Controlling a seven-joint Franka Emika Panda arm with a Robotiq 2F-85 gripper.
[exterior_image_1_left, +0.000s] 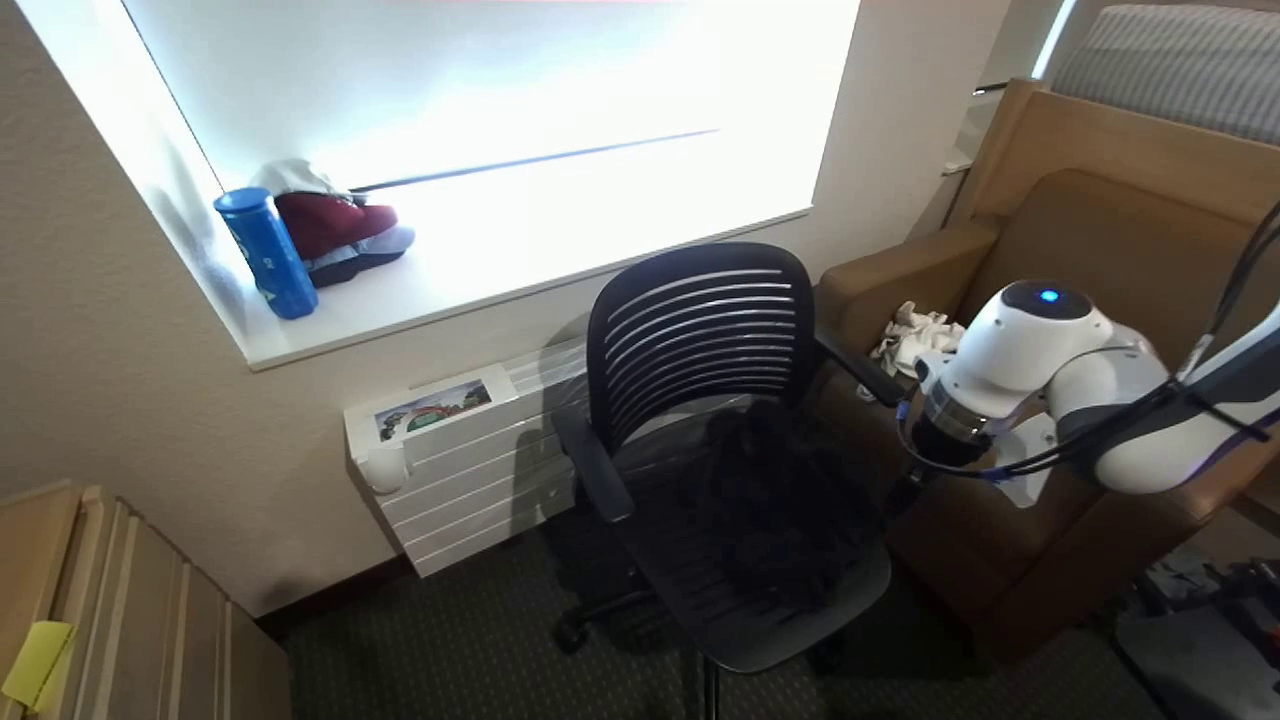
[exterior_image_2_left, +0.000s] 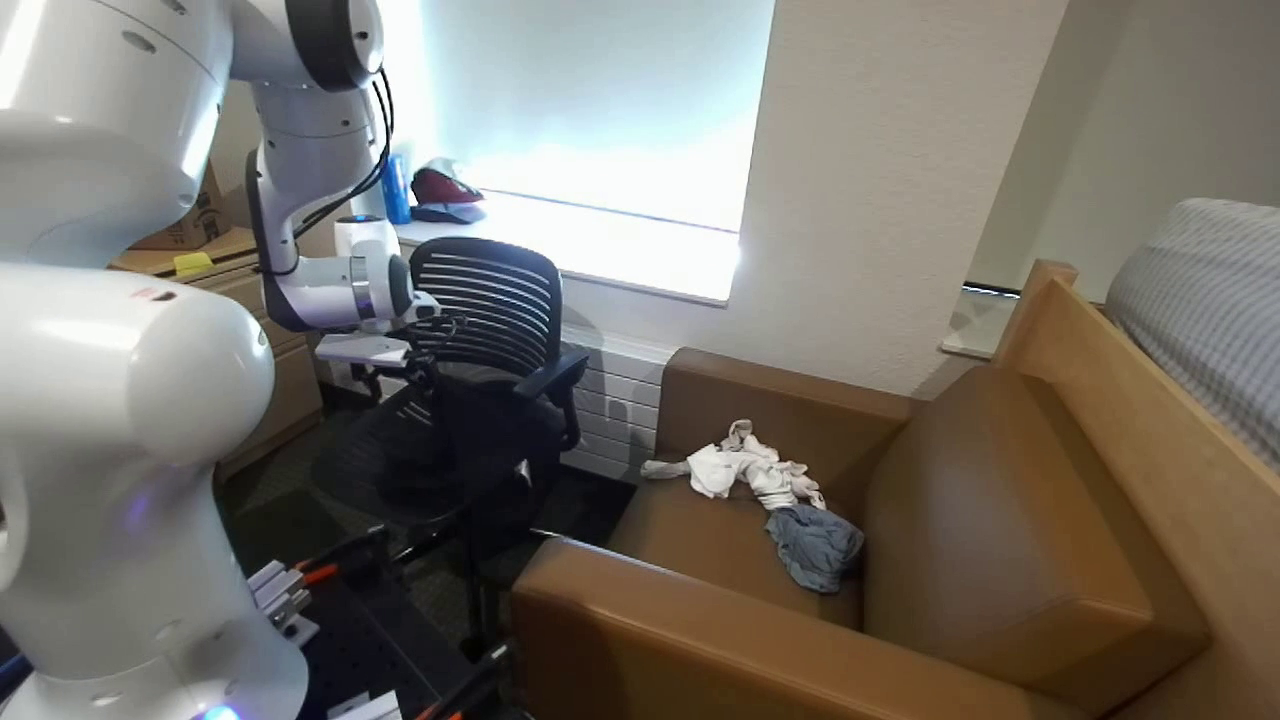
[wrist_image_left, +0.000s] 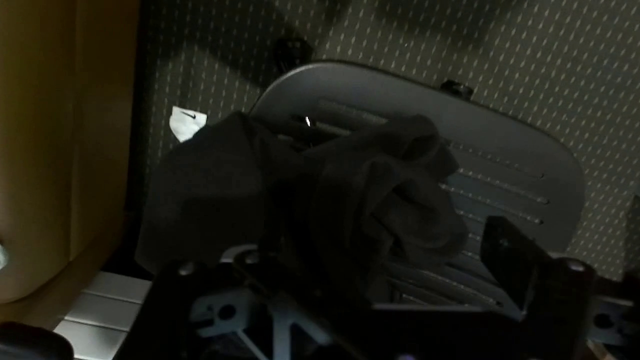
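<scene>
A crumpled black cloth (exterior_image_1_left: 780, 510) lies on the black office chair's seat (exterior_image_1_left: 672, 528); in the wrist view the dark cloth (wrist_image_left: 354, 198) fills the middle, partly hanging past the seat's edge. My gripper is open above it, its right finger (wrist_image_left: 510, 252) clear on the right and the left one hard to make out against the dark. From the side, the gripper (exterior_image_2_left: 402, 382) hangs over the chair with no cloth seen hanging from it. On the brown couch lie white cloths (exterior_image_2_left: 744, 466) and a grey-blue cloth (exterior_image_2_left: 816, 546).
The chair's backrest (exterior_image_1_left: 708, 336) and armrest (exterior_image_1_left: 858, 366) rise close to the arm. The couch arm (exterior_image_2_left: 768, 624) stands beside the chair. A blue canister (exterior_image_1_left: 266, 252) and a maroon cap (exterior_image_1_left: 330, 226) sit on the windowsill. A small white patch (wrist_image_left: 187, 123) shows beside the cloth.
</scene>
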